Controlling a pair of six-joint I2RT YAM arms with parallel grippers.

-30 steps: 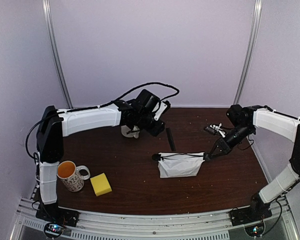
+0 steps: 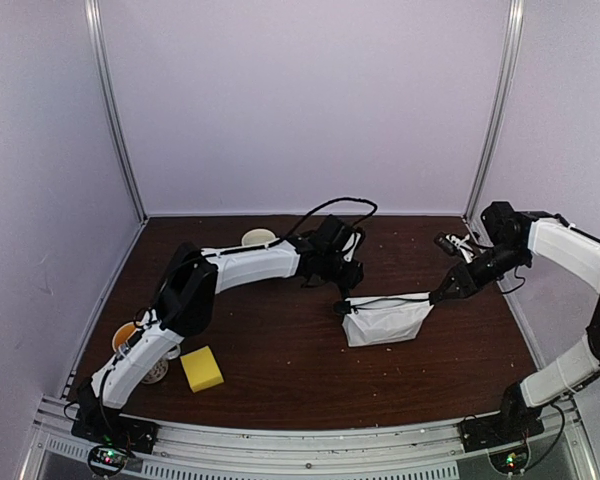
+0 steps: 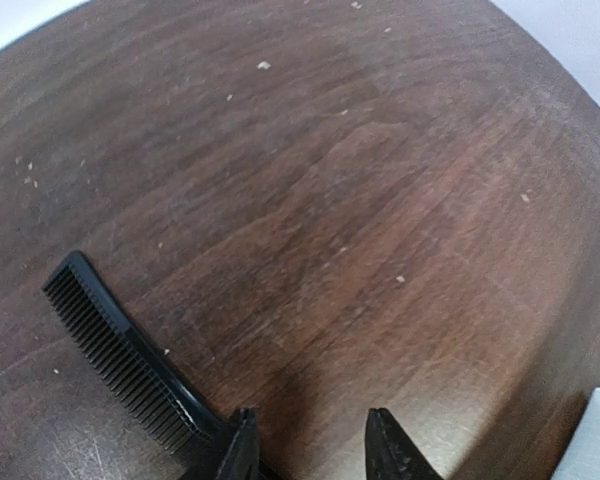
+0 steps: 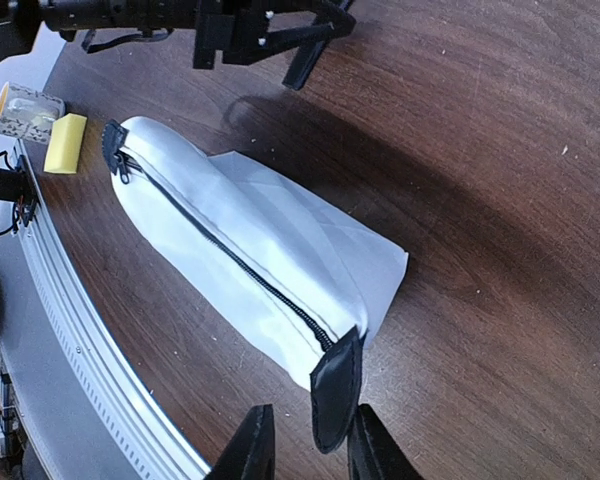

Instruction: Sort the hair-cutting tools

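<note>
A black comb [image 3: 115, 340] lies on the table, with my left gripper open just above its near end and nothing between its fingers. A white pouch [image 2: 385, 322] with a black zipper lies right of center, below the left gripper in the top view. My right gripper is part open at the pouch's right end, the dark zipper tab by its fingers; whether it grips the tab I cannot tell.
A yellow sponge [image 2: 202, 369] sits front left. A mug [image 2: 127, 340] is partly hidden by the left arm. A pale cup [image 2: 259, 236] stands at the back. The table's right rear is clear.
The left arm has moved right and toward the front, over the comb. The right arm and the pouch have shifted right and slightly back.
</note>
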